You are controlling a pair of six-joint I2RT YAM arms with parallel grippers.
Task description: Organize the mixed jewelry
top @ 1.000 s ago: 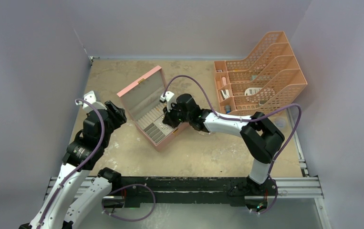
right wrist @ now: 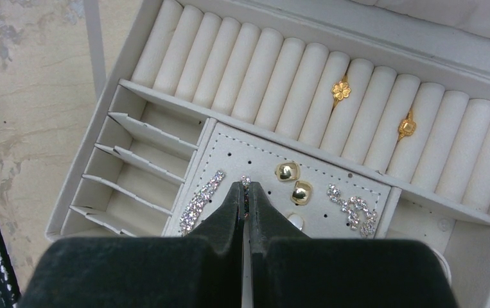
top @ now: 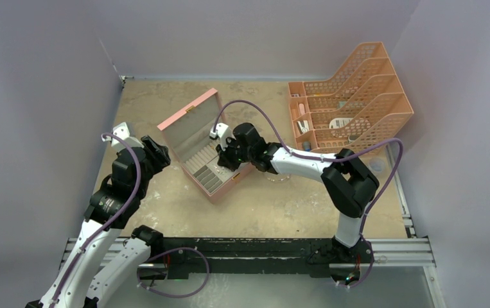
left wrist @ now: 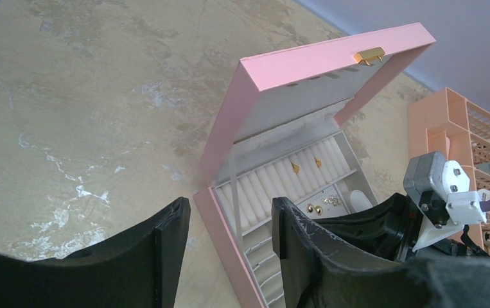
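Note:
An open pink jewelry box [top: 189,111] stands mid-table. My right gripper is shut low over its earring panel; a small sparkly piece shows at the fingertips, whether held I cannot tell. Around it lie a rhinestone strip [right wrist: 201,203], gold earrings [right wrist: 287,171] and a sparkly cluster [right wrist: 351,208]. A clover ring [right wrist: 341,90] and another gold ring [right wrist: 406,126] sit in the padded rolls. My left gripper hangs open left of the box, with nothing between its fingers.
An orange organizer [top: 327,136] holding small items stands at the back right. The front of the table [top: 261,212] is clear. Narrow empty compartments [right wrist: 142,192] line one end of the box.
The right arm has shifted slightly leftward over the box. The left arm stays where it was.

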